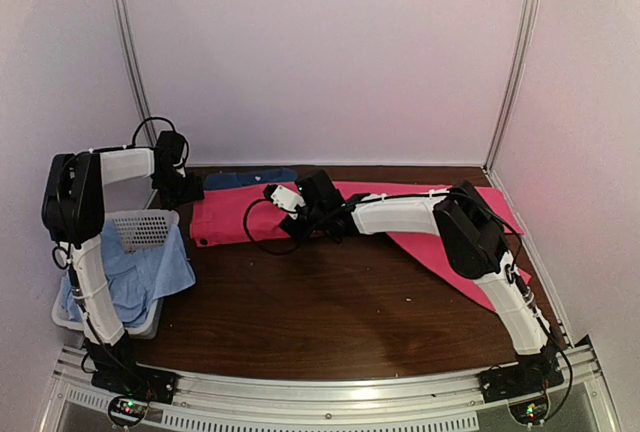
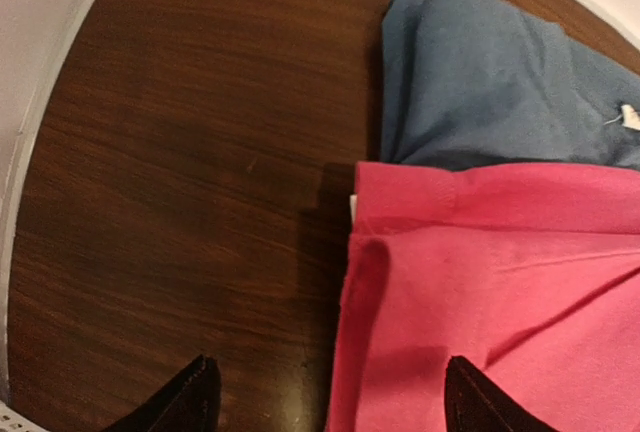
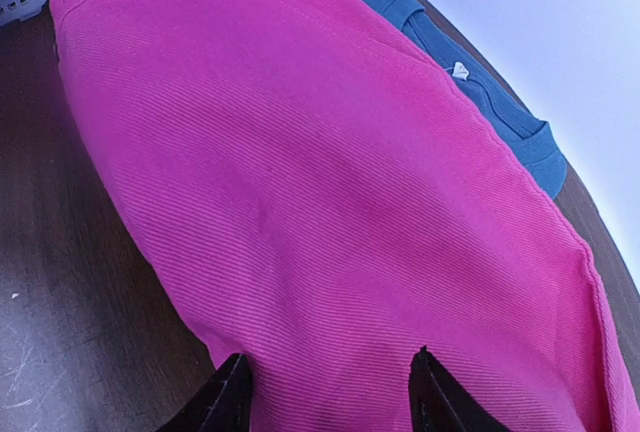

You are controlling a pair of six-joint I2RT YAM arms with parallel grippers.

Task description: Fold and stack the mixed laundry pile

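Pink trousers (image 1: 225, 217) lie long across the back of the table, one leg angling toward the front right; in the left wrist view their folded end (image 2: 420, 302) shows beside a blue-grey folded cloth (image 2: 480, 72). My left gripper is open over that left end, its fingers low at either side of the edge. My right gripper has its fingers apart over the middle of the pink fabric (image 3: 280, 182); whether they touch it is unclear.
A folded blue garment (image 1: 250, 177) lies along the back edge. A white basket (image 1: 140, 227) holding light blue cloth (image 1: 150, 277) stands at front left. The front middle of the table is bare wood.
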